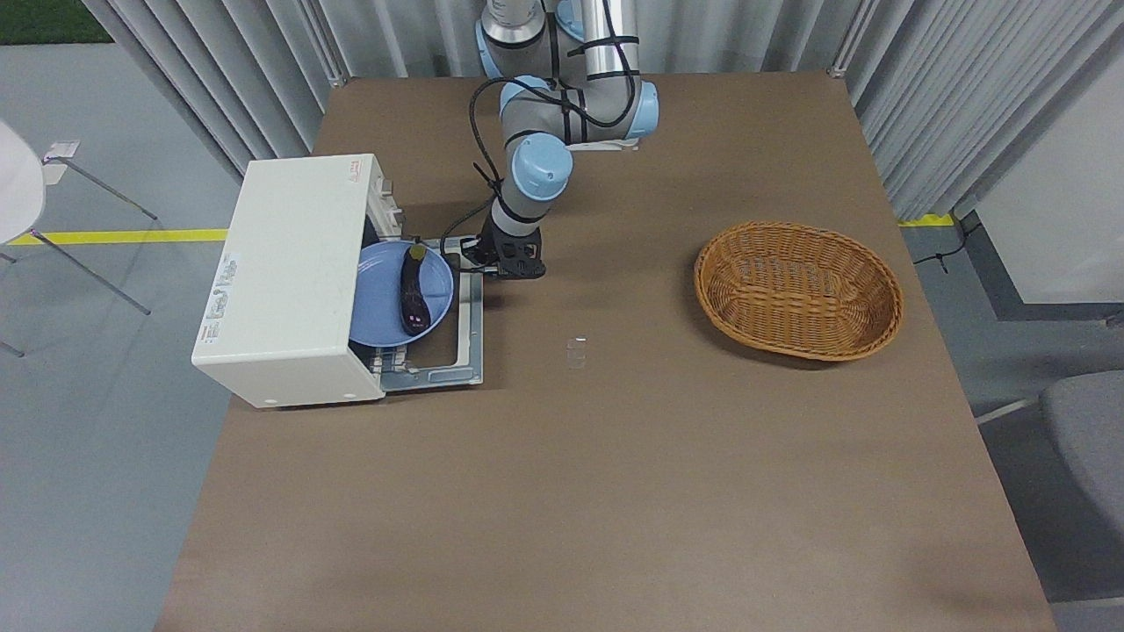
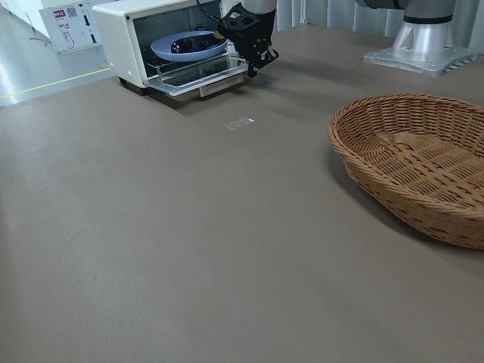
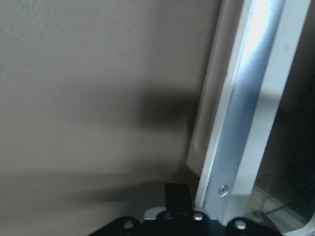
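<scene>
A white oven [image 1: 279, 274] sits on the table's left, its door [image 1: 443, 374] folded down. Inside rests a blue plate [image 1: 379, 305] bearing a dark eggplant [image 1: 414, 290]. My gripper [image 1: 503, 265] is at the outer edge of the lowered door, low beside it. In the wrist view, the gripper appears at the bottom against the door's metal edge [image 3: 236, 128]; whether it is open or shut is hard to tell.
A wicker basket [image 1: 796, 290] stands on the right of the brown table [image 1: 653, 474]. The table's middle and front are clear. The robot's base [image 2: 420, 57] is at the back.
</scene>
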